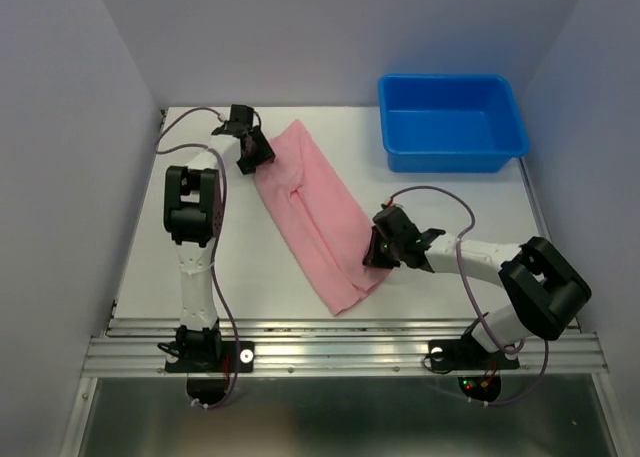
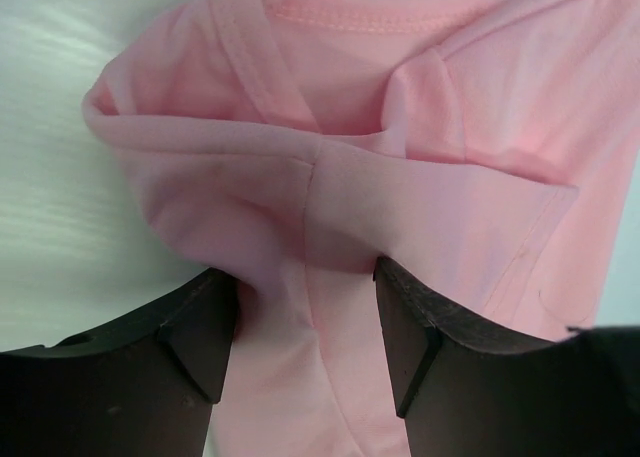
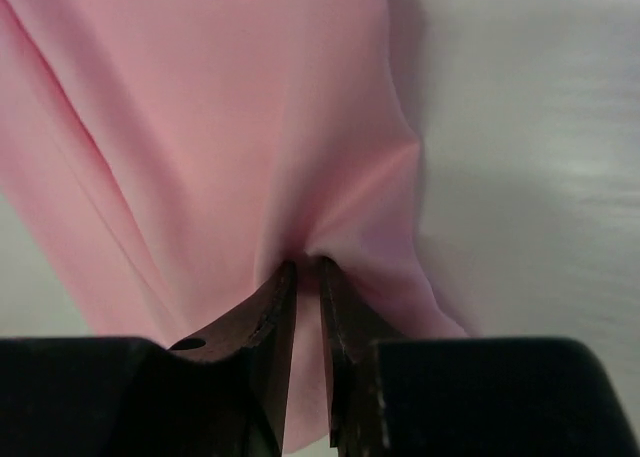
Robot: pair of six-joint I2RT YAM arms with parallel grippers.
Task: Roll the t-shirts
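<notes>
The pink t-shirt [image 1: 312, 209] lies folded into a long strip, slanting from the back left toward the front centre of the table. At its far left end, my left gripper [image 1: 262, 155] is part open over the cloth; in the left wrist view a fold of shirt [image 2: 310, 227] bunches up between the spread fingers. Near the front right end, my right gripper [image 1: 378, 252] is shut on the shirt's edge, and the right wrist view shows cloth [image 3: 340, 207] puckered at its closed fingertips. The fabric pinched there is mostly hidden.
An empty blue bin [image 1: 450, 161] stands at the back right. White table [image 1: 170, 287] is bare on the left and between the bin and shirt. A metal rail [image 1: 330, 342] runs along the front edge.
</notes>
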